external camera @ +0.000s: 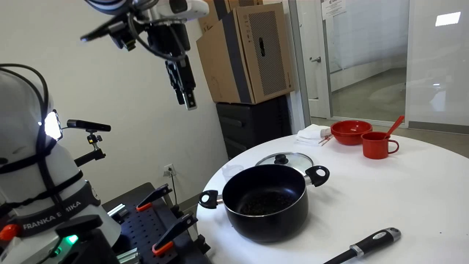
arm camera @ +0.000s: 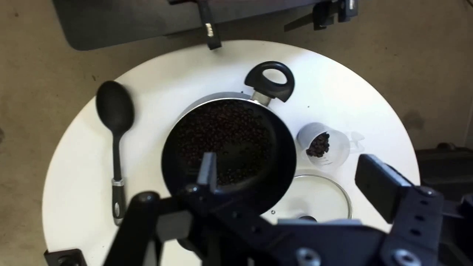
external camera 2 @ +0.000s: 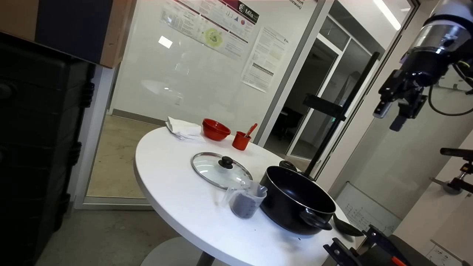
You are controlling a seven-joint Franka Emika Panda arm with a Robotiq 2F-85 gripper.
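Note:
High above the table, my gripper (external camera: 185, 102) hangs clear of everything; in exterior view 2 the same gripper (external camera 2: 390, 117) shows a gap between its fingers. In the wrist view the two fingers stand wide apart, open with nothing held. Below is a black pot (external camera: 266, 215), lidless, with dark beans (arm camera: 221, 128) on its bottom. Beside it a clear measuring cup (external camera 2: 246, 201) stands upright on the table, with some dark beans (arm camera: 318, 145) inside. A glass lid (external camera 2: 208, 167) with a black knob lies flat near the pot and cup.
A black spoon (arm camera: 116, 106) lies on the other side of the pot. Red bowls (external camera: 350, 132), a red mug (external camera: 376, 146) with a red utensil, and white cloths (external camera: 311, 134) occupy the table's far side. Clamps (external camera: 173, 233) sit on the robot's bench. The table's right part is mostly bare.

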